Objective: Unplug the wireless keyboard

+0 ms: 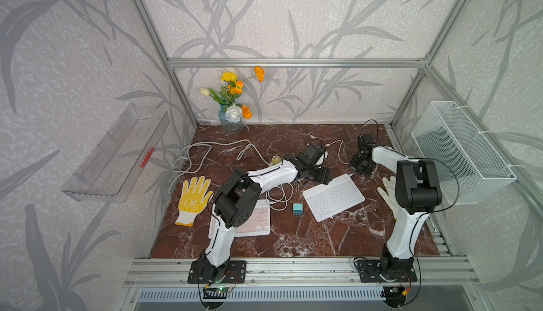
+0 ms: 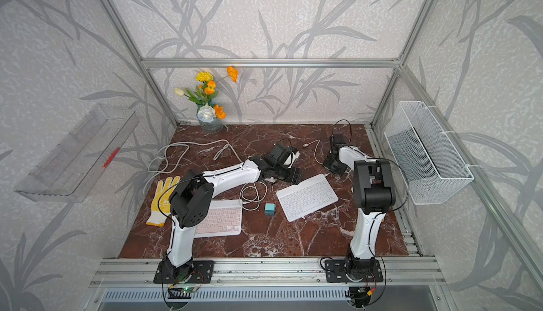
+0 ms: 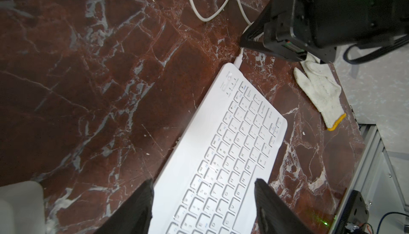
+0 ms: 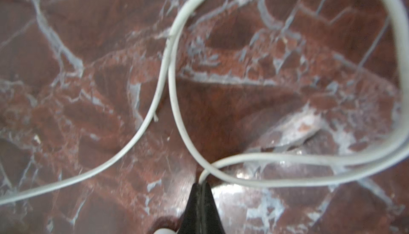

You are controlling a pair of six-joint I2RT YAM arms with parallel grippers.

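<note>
The white keyboard lies on the marble table, a white cable plug in its upper right end in the left wrist view. My right gripper is shut at that cable near the plug, its fingertips together on or beside the thin cord; whether it grips it is unclear. My left gripper hangs over the keyboard's left part, its fingers apart with nothing held between them.
A pink keyboard, a teal cube, a yellow glove, a white glove, a flower vase and coiled cables share the table. Baskets hang at both sides.
</note>
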